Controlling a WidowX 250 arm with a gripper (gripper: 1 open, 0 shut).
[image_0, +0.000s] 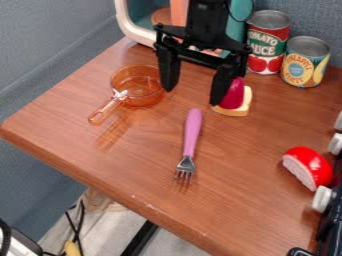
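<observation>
The black gripper (195, 78) hangs open over the back middle of the table, its two fingers apart, one beside the orange pot and the other over a magenta piece (234, 95) on a yellow-edged slice (230, 109). The transparent orange pot (136, 82) sits at the left with its handle toward the front. A pink-handled fork (191, 135) lies in the middle, tines toward the front.
A tomato can (267, 44) and a yellow-label can (305, 62) stand at the back right, by a teal and white bin (136, 16) behind the arm. A red object (305, 168) lies at the right edge. The table's front left is clear.
</observation>
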